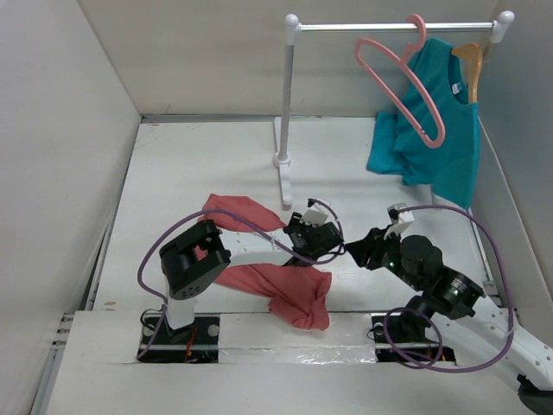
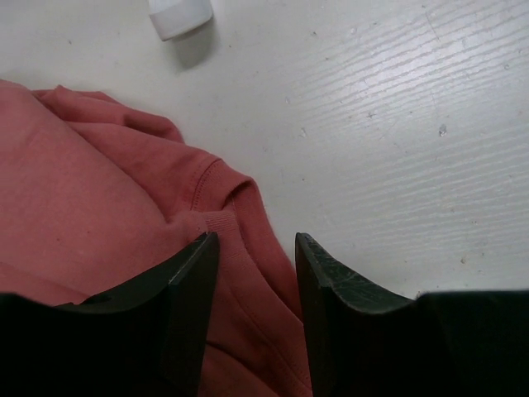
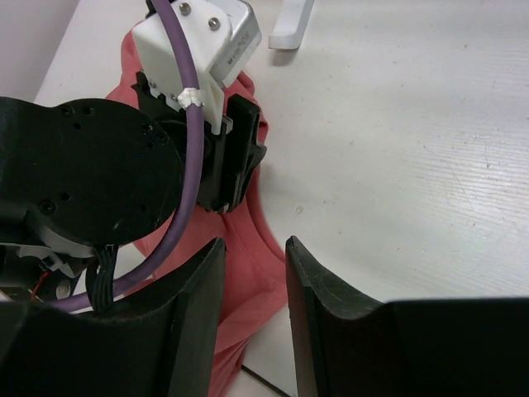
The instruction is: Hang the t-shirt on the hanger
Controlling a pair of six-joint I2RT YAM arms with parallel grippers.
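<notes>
A red T-shirt (image 1: 298, 307) lies crumpled on the white floor of the cell. My left gripper (image 1: 307, 242) is low over its right-hand part; in the left wrist view its open fingers (image 2: 339, 322) hang at a folded edge. My right gripper (image 1: 359, 251) is open with nothing between its fingers, just right of the shirt; in the right wrist view the left gripper sits on the fabric ahead of it. An empty pink hanger (image 1: 422, 104) hangs on the rail (image 1: 354, 27) at the back.
A teal shirt (image 1: 449, 147) hangs on a wooden hanger (image 1: 471, 69) at the back right. The rack's post and foot (image 1: 285, 181) stand behind the red shirt. Bare floor shows at the left and between shirt and teal garment.
</notes>
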